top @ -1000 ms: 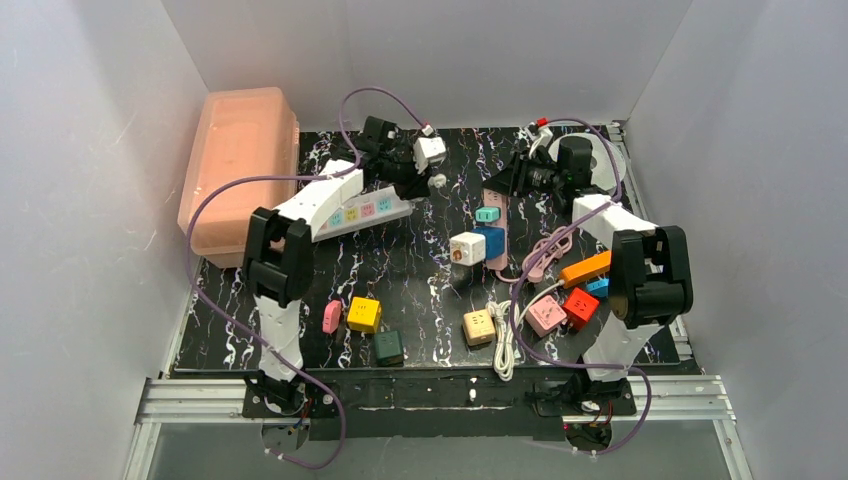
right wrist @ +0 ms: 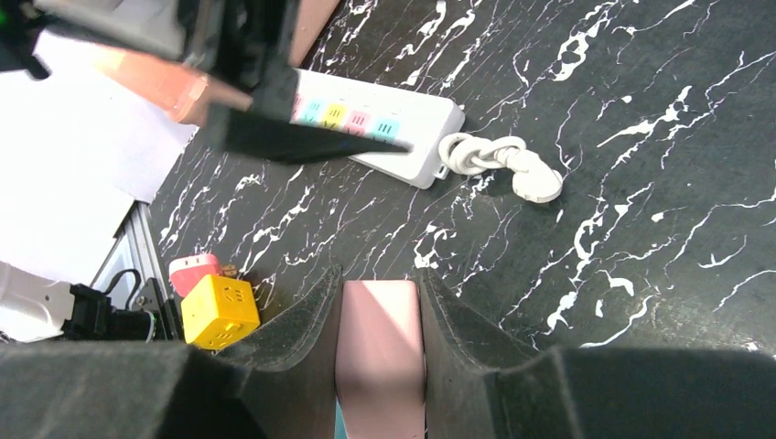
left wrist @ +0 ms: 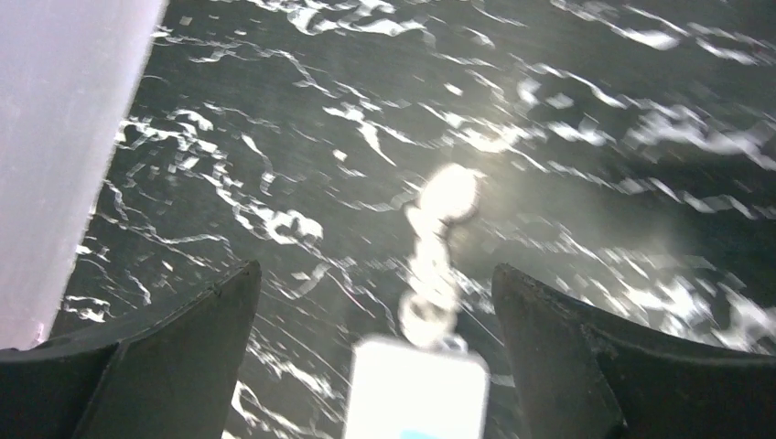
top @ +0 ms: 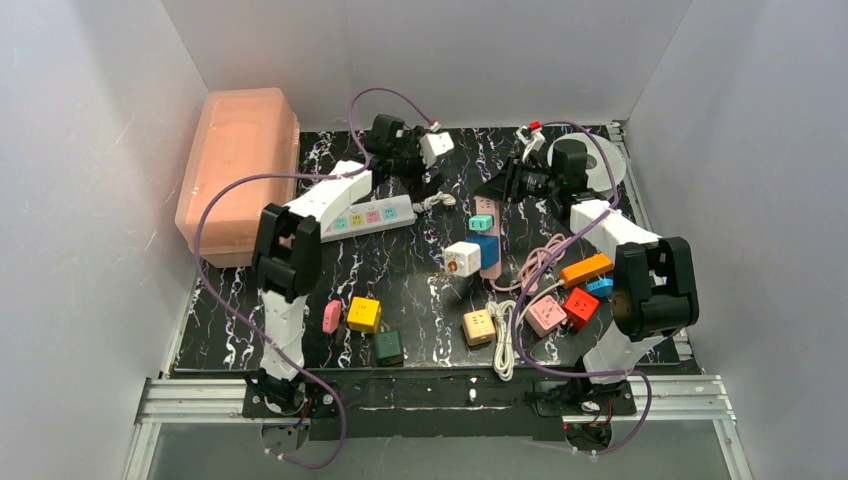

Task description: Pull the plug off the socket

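Observation:
A pink power strip (top: 490, 262) stands lengthwise right of centre, bearing a teal plug (top: 481, 222), a blue plug (top: 484, 251) and a white cube plug (top: 462, 259). My right gripper grips the strip's pink end (right wrist: 380, 357), which fills the space between its fingers. My left gripper is open above a white power strip (left wrist: 414, 393) and its bundled white cable (left wrist: 432, 274), blurred in the left wrist view.
A salmon bin (top: 235, 170) stands at the left, a white round object (top: 607, 150) at the back right. Several loose adapters and cables lie across the front, including a yellow cube (top: 364, 314).
Since a second ago the pink strip with its plugs has shifted left and slightly toward the front, along with my right gripper. The left arm has moved slightly too.

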